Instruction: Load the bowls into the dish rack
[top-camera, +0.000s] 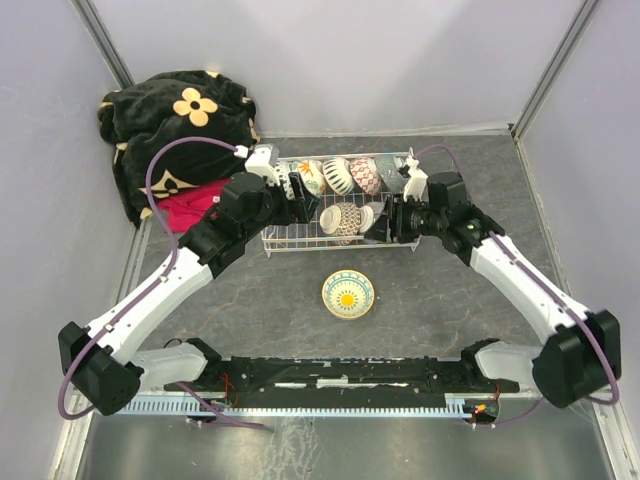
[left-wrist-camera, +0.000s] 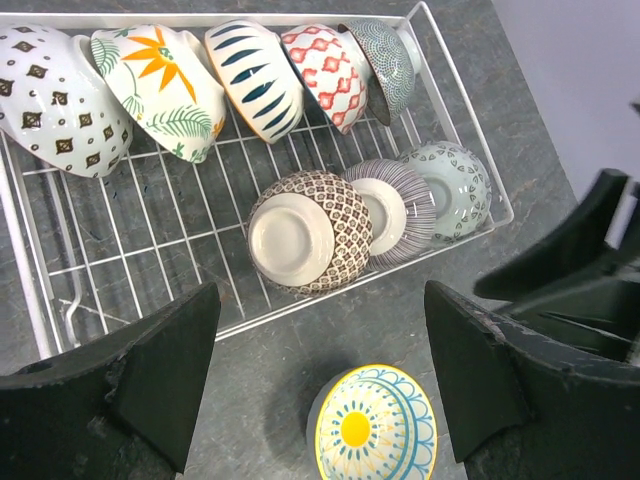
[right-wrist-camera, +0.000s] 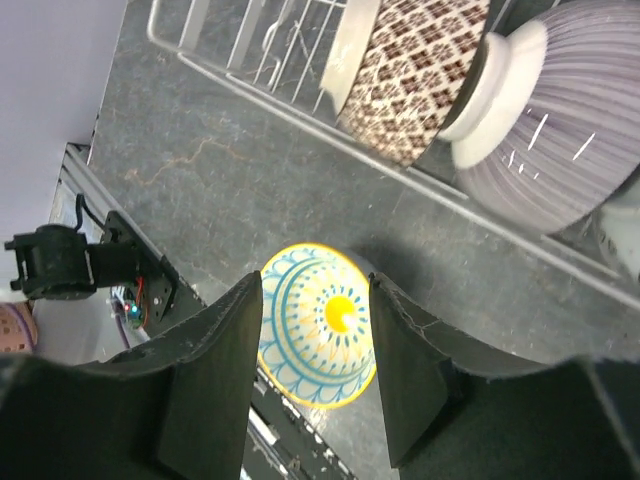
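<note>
A white and yellow bowl with a blue pattern (top-camera: 348, 294) sits upright on the dark counter in front of the wire dish rack (top-camera: 290, 242). Five bowls lean along the rack's back row, among them the orange-flower bowl (left-wrist-camera: 160, 90) and the red-and-white bowl (left-wrist-camera: 325, 75). The front row carries a brown-patterned bowl (left-wrist-camera: 345, 228), a grey striped bowl (left-wrist-camera: 415, 210) and a pale green bowl (left-wrist-camera: 455, 190). Over the rack's left part my left gripper is open, nothing between its fingers. My right gripper stands open and empty by the rack's front right.
A black blanket with flowers (top-camera: 170, 125) and a red cloth (top-camera: 192, 205) lie left of the rack. Bare counter (top-camera: 450, 310) spreads in front and to the right. In the left wrist view, the front row's left part is empty.
</note>
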